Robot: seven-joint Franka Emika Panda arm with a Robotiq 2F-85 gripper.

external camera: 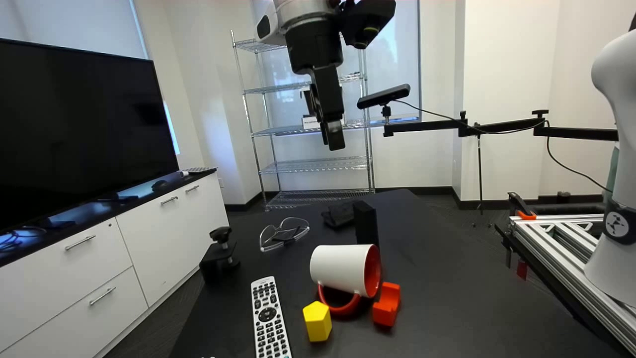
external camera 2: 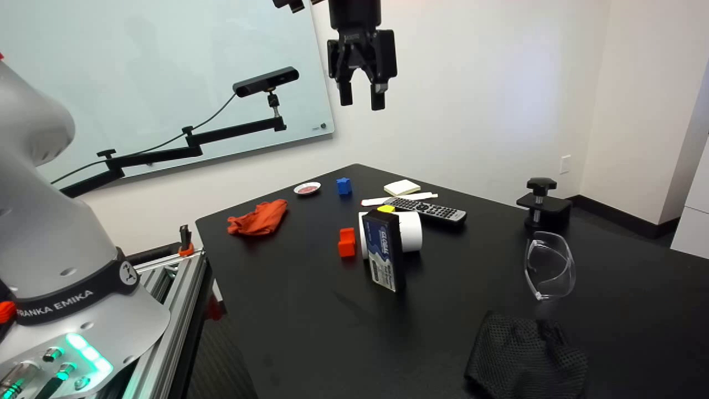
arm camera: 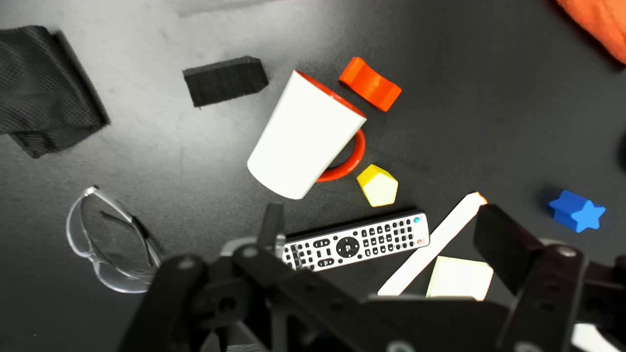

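High above the black table, my gripper (external camera 2: 360,100) stands open, with nothing between its fingers (external camera 2: 378,97). A white mug (arm camera: 305,138) with a red inside and red handle lies on its side below. Beside its handle is a yellow pentagonal block (arm camera: 378,187), and near its mouth an orange-red block (arm camera: 369,84). A silver remote (arm camera: 358,241) lies flat, partly hidden behind the gripper in the wrist view. A black box (external camera 2: 384,251) with a blue and white label stands upright against or close to the mug.
Clear safety glasses (arm camera: 111,246), black mesh cloth (arm camera: 44,88), a blue star block (arm camera: 578,211), a white strip (arm camera: 437,240) and a cream pad (arm camera: 460,278) lie around. An orange cloth (external camera 2: 259,218), a small dish (external camera 2: 307,189) and a black clamp (external camera 2: 546,201) sit near the edges.
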